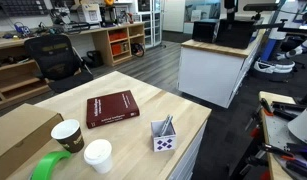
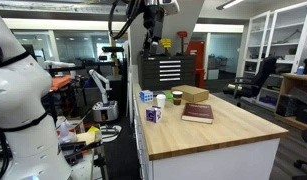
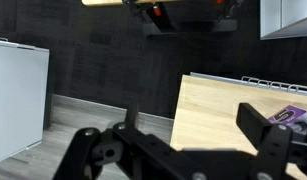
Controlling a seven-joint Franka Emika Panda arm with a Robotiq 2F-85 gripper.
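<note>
My gripper stands open, its two black fingers wide apart and nothing between them. In exterior view 2 the gripper (image 2: pixel 150 42) hangs high above the near side of the table, well clear of everything on it. A dark red book (image 1: pixel 112 108) lies flat on the wooden table (image 1: pixel 133 165). Close to the edge stands a white and purple pen holder (image 1: pixel 164 141) with a pen or marker in it; the wrist view catches this holder (image 3: pixel 291 118) at its right edge. A white cup (image 1: pixel 98 155) and a dark cup (image 1: pixel 67 134) stand to the left.
A green ring (image 1: pixel 48 166) and a closed cardboard box (image 1: pixel 18 140) sit at the table's left. Dark floor (image 3: pixel 133 75) lies below much of the wrist view. Bare tabletop surrounds the book. An office chair (image 1: pixel 59 62) stands behind the table.
</note>
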